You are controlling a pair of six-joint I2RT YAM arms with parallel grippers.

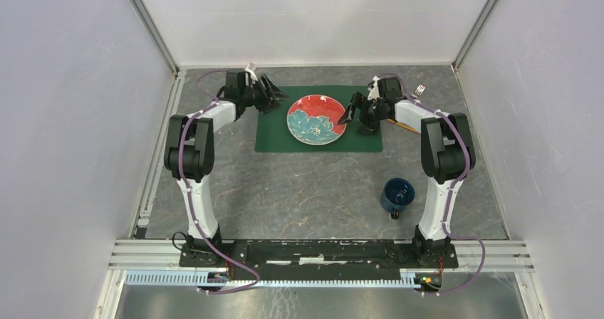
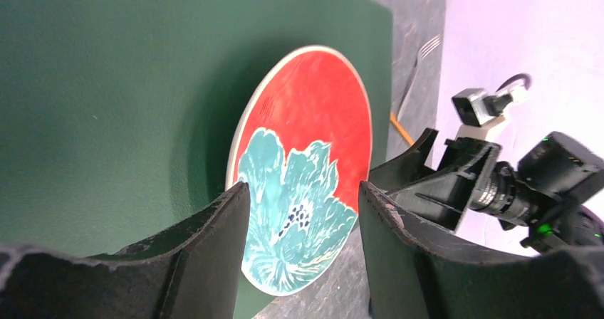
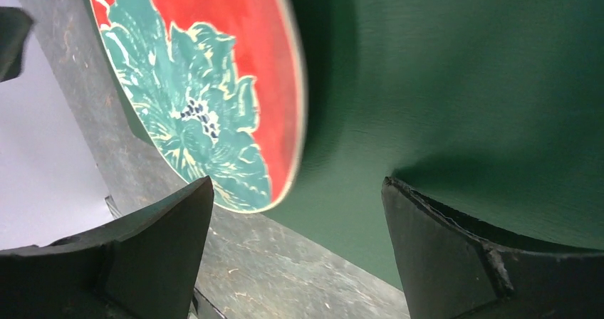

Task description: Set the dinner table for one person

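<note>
A red plate with a teal flower lies in the middle of the green placemat. At its left side, above the mat, my left gripper stands open; the left wrist view shows the plate beyond its parted fingers. My right gripper is open over the plate's right edge, with no object held between its fingers. A dark blue mug stands toward the front right, its handle facing the front. Partly behind the right arm lies a fork.
An orange-brown utensil handle shows beside the mat, partly under the right arm. Walls close off the left, right and back. The front middle of the grey table is clear.
</note>
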